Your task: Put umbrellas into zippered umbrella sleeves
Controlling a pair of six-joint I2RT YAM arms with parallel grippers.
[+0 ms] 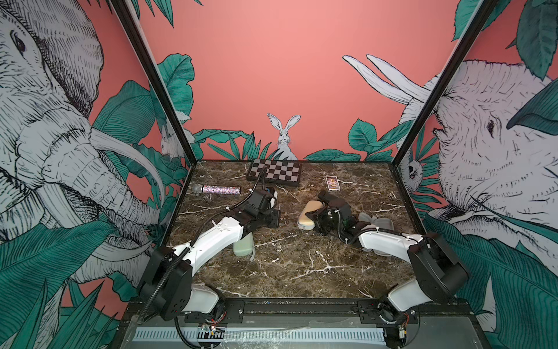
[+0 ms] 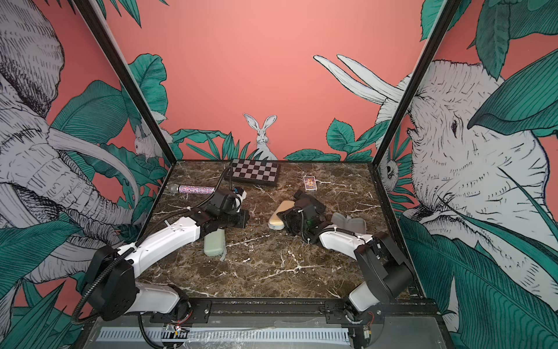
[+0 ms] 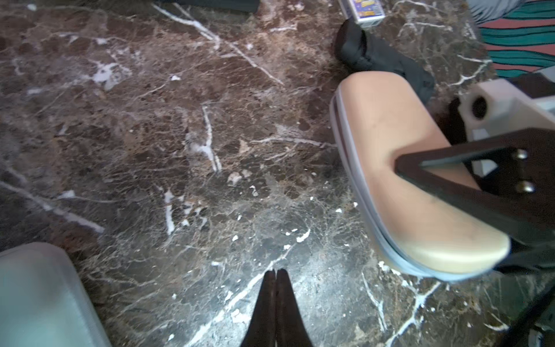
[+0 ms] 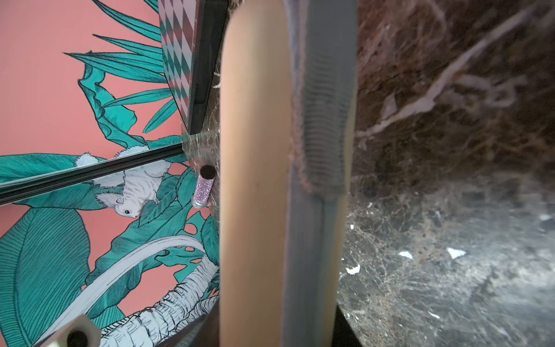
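Note:
The beige sleeve (image 3: pixel 399 133) is held by my right gripper (image 1: pixel 316 216), which is shut on it. In the right wrist view the beige sleeve (image 4: pixel 254 173) stands upright in the frame, its grey zipper side showing. My left gripper is shut, its fingertips together with nothing between them, apart from the sleeve and to its left. The zipper pull does not show clearly. A dark folded umbrella (image 3: pixel 384 55) lies on the table behind the sleeve. The green sleeve (image 1: pixel 243 245) rests under my left arm, and a grey sleeve (image 1: pixel 380 224) lies partly hidden behind my right arm.
At the back stands a checkered board box (image 1: pixel 274 172). A glittery microphone (image 1: pixel 218 190) lies at the left, a card pack (image 1: pixel 332 183) at the back right. Bare marble table (image 1: pixel 302 270) spreads across the front middle.

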